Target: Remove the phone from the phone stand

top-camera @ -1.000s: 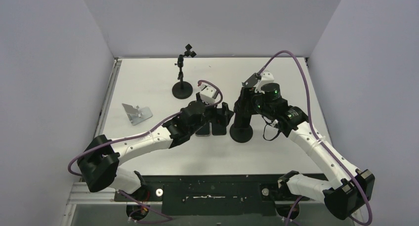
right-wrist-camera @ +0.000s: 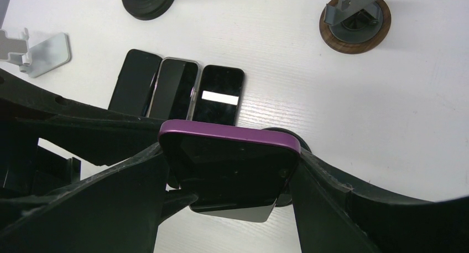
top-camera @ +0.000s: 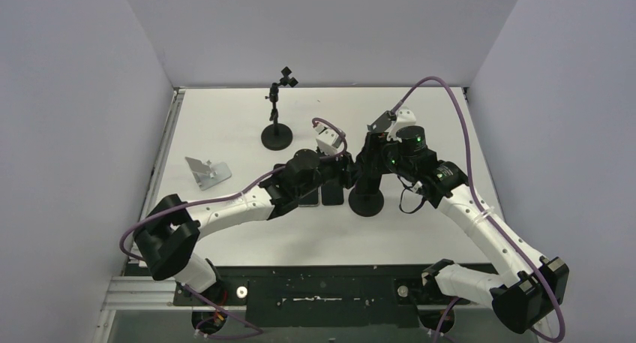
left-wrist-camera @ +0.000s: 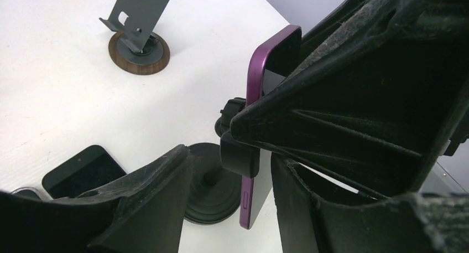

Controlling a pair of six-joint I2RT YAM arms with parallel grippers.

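A phone with a purple edge [right-wrist-camera: 229, 132] stands upright in the right wrist view, its dark screen toward that camera. My right gripper is closed across its width, a finger against each side edge. The black phone stand [top-camera: 366, 203] has a round base. In the left wrist view its black clamp [left-wrist-camera: 240, 158] sits at the phone's side edge. My left gripper is open close in front of that clamp, with a finger on either side of clamp and phone edge. Both grippers hide most of the phone from above.
Several dark phones [right-wrist-camera: 218, 95] lie flat left of the stand. Other stands stand around: a silver one [top-camera: 210, 174], a tall black one [top-camera: 276, 136], and one with a wooden base [left-wrist-camera: 138, 59]. The table's front is clear.
My left gripper has moved right and slightly farther back, toward the phone and its stand. The right arm has stayed in place.
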